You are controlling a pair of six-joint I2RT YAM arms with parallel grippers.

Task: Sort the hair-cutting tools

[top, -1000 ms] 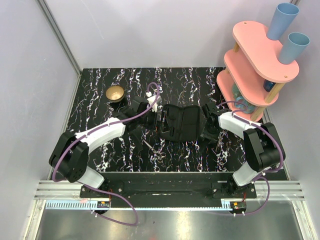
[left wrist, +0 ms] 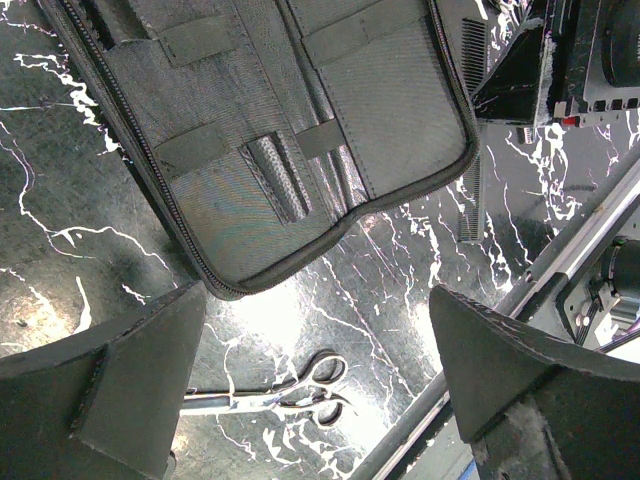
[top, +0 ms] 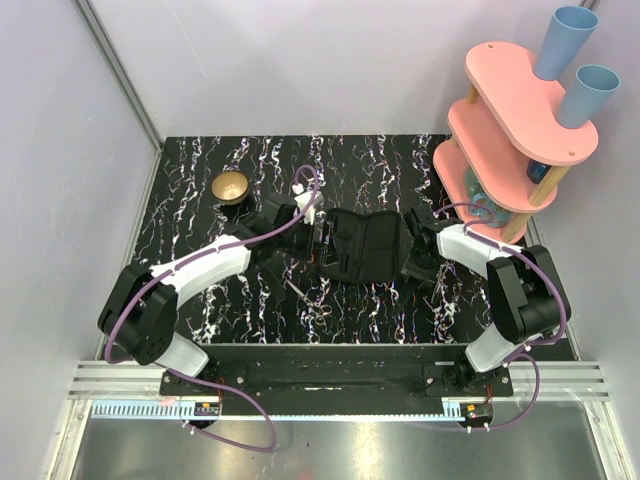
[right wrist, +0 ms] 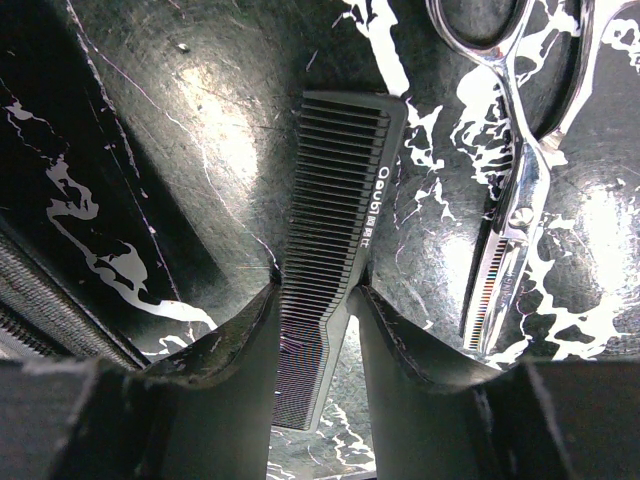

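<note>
In the right wrist view a black comb (right wrist: 335, 180) lies lengthwise between the fingertips, and my right gripper is shut on it. The comb looks close to the dark marbled table; whether it touches cannot be told. The black zippered case (left wrist: 400, 120) is spread open in the middle of the table, with elastic straps and pockets showing. My left gripper stands open at the case's left side, empty between its wide-set fingers. Silver scissors (left wrist: 325, 380) lie on the table near the case. Toothed thinning scissors (right wrist: 515, 200) rest to the comb's right.
A pink tiered shelf (top: 530, 90) holding blue cups (top: 588, 95) stands at the back right. At the left is a gold-coloured bowl (top: 230, 186). Dark items partly hidden by the left arm lie near it. Behind the case the table is clear.
Both arms stay in nearly the same place. At the right gripper there is only a slight shift around the comb; the case and scissors have not moved.
</note>
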